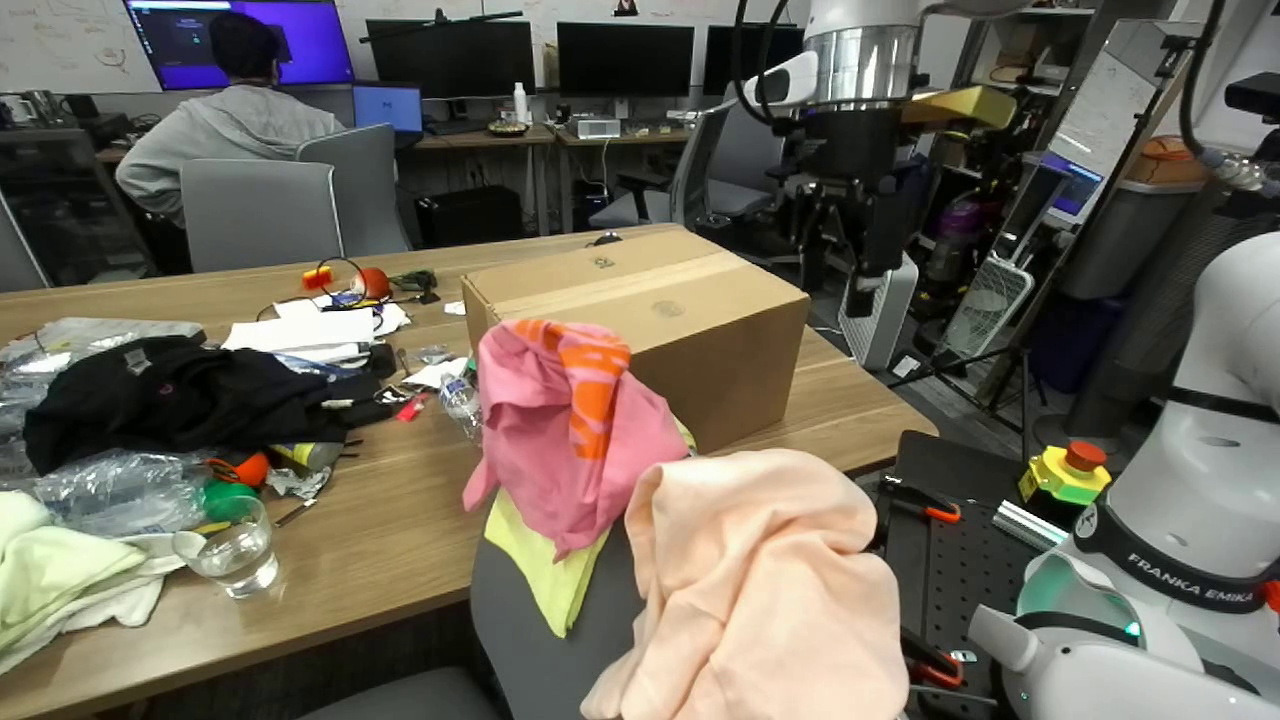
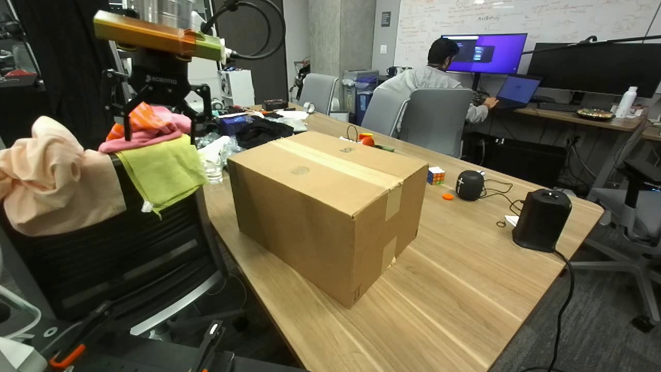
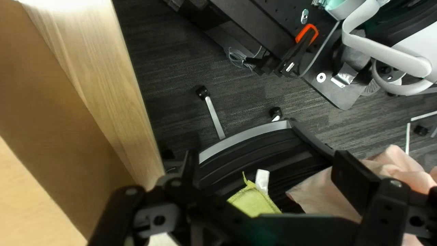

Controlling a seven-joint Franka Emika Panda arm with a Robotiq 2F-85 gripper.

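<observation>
My gripper (image 2: 160,135) stands open with nothing between its fingers. In exterior view 2 it overlaps the cloths on the chair back; exterior view 1 has the gripper (image 1: 833,274) in the air beyond the box's right end. A pink cloth with orange print (image 1: 572,420) hangs over the chair, partly covering a yellow-green cloth (image 2: 164,172). Beside them a peach cloth (image 1: 768,588) drapes over the same chair back. Between and below the fingers, the wrist view catches the corner of the yellow-green cloth (image 3: 252,200); the peach cloth (image 3: 323,192) shows near the right finger.
A closed cardboard box (image 2: 297,217) occupies the table beside the chair (image 2: 124,260). Clutter, including a black cloth (image 1: 180,396) and a glass (image 1: 240,554), covers the table's far part. In exterior view 2, tabletop (image 2: 446,273) with a Rubik's cube and black devices on it lies right of the box.
</observation>
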